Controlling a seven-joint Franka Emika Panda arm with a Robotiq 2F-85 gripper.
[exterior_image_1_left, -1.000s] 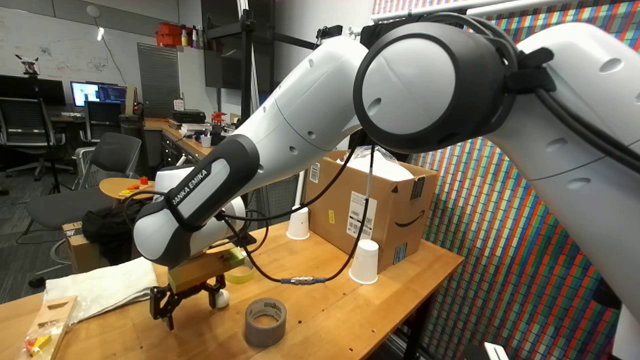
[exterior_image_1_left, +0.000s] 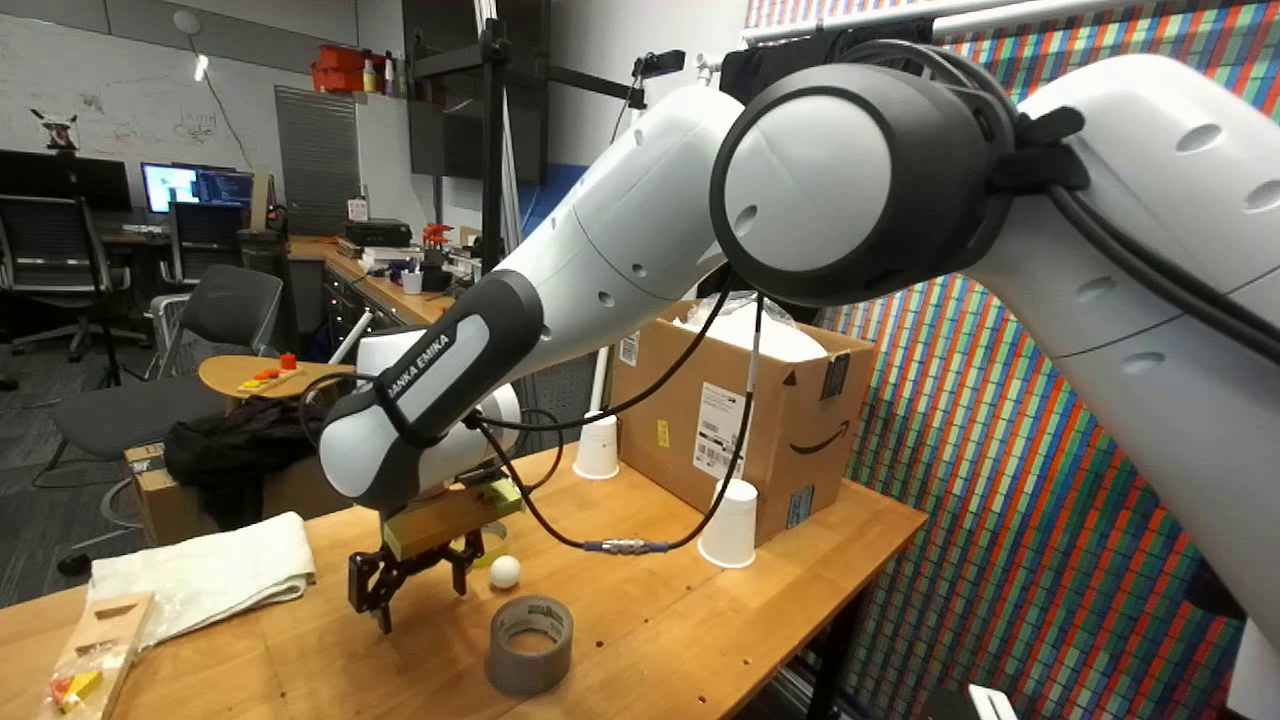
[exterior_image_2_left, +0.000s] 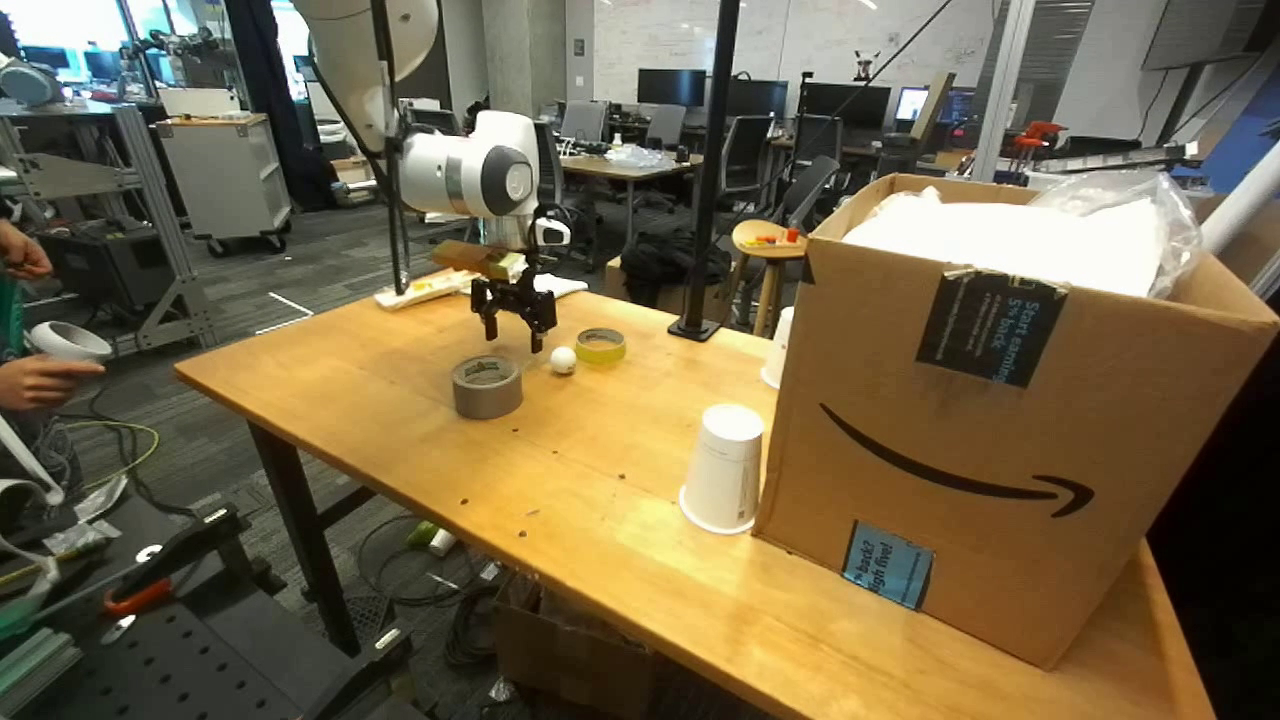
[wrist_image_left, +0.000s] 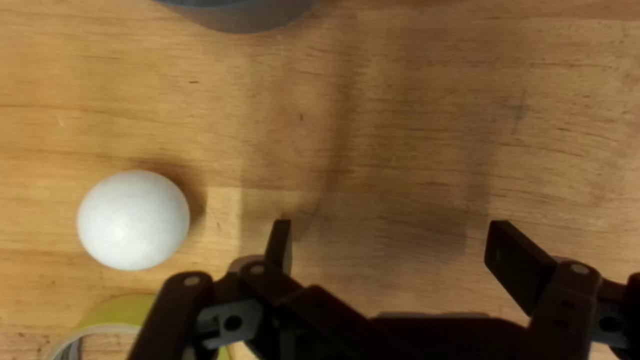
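Observation:
My gripper stands open above the table, nothing between its fingers. In the wrist view a white ball (wrist_image_left: 133, 219) rests on the wood, outside the fingers to the left of the left finger. The same ball (exterior_image_1_left: 505, 571) shows just right of the gripper (exterior_image_1_left: 422, 602) in exterior view 1. A grey tape roll (exterior_image_1_left: 529, 646) lies flat in front of them, and a yellow tape roll (exterior_image_2_left: 601, 347) is behind the ball in exterior view 2. The left finger partly covers the yellow roll in the wrist view.
Two upside-down white cups (exterior_image_1_left: 728, 524) stand by a large cardboard box (exterior_image_2_left: 960, 504). A white cloth (exterior_image_1_left: 210, 576) and a wooden tray (exterior_image_1_left: 106, 648) with small colored pieces lie on the left. Bare table stretches between the grey roll and the cups.
The arm and gripper have moved right and slightly up in exterior view 1. The ball has also shifted right and a little farther back. Both tape rolls appear unmoved.

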